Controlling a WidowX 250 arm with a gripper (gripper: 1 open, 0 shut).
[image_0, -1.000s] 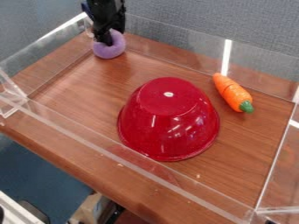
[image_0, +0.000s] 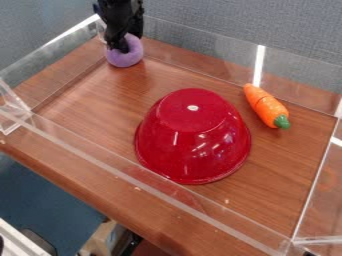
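The black gripper (image_0: 119, 38) reaches down from the top left over a purple round object (image_0: 126, 56) at the back left of the wooden surface, its tips at or just above the object's upper side. Whether its fingers are open or shut on the object cannot be made out. An upturned red bowl (image_0: 193, 145) stands in the middle right, and an orange toy carrot (image_0: 265, 104) with a green tip lies to its right.
Clear low walls (image_0: 214, 54) enclose the wooden surface (image_0: 100, 105). The left of the surface, in front of the purple object, is free.
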